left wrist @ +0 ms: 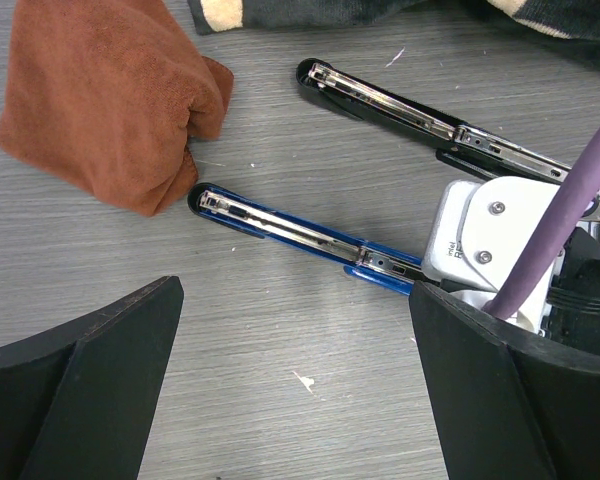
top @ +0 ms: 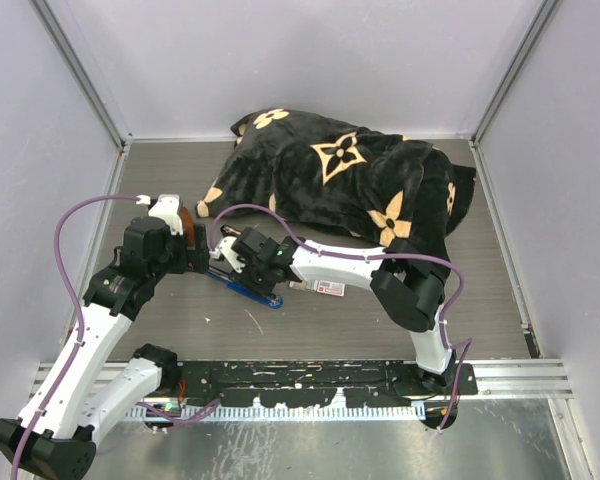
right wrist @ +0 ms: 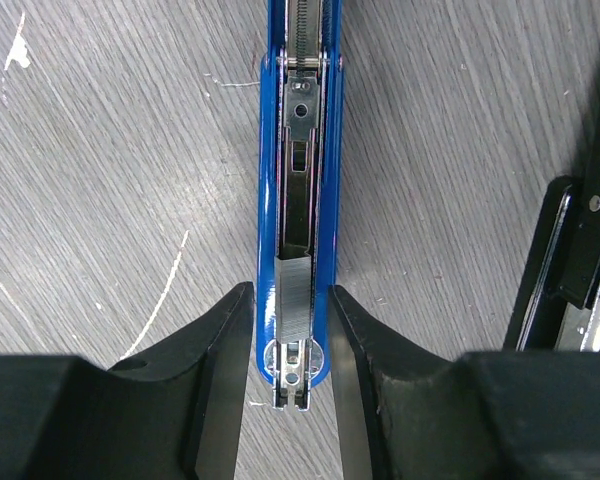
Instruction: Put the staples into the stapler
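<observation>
A blue stapler lies opened out flat on the table; in the left wrist view its blue body (left wrist: pixel 300 232) runs rightward under the right arm. Inside its channel, near the front end, sits a short silver strip of staples (right wrist: pixel 294 300). My right gripper is directly over that strip, part open, one fingertip on each side; whether the fingers touch it I cannot tell. My left gripper stands wide open and empty, left of the right arm. A black stapler (left wrist: pixel 400 110), also opened out, lies behind the blue one.
An orange-brown cloth (left wrist: pixel 110 100) lies at the left. The dark patterned blanket (top: pixel 340 180) covers the back of the table. A small white and red box (top: pixel 330 288) is right of the right gripper. Bare table (top: pixel 380 330) shows at the front.
</observation>
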